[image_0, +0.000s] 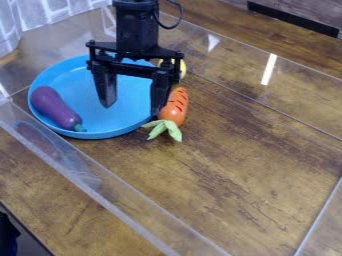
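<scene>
A black robot gripper (134, 92) hangs over a blue plate (83, 78), its two fingers spread wide with nothing visible between them. A purple eggplant (54, 106) lies on the left part of the plate. An orange carrot (174, 106) with pale green leaves lies at the plate's right edge, just right of the right finger. A yellow object (179, 66) is partly hidden behind the arm.
Wooden table (247, 160) with clear room to the right and front. A transparent edge or panel runs along the left and front left.
</scene>
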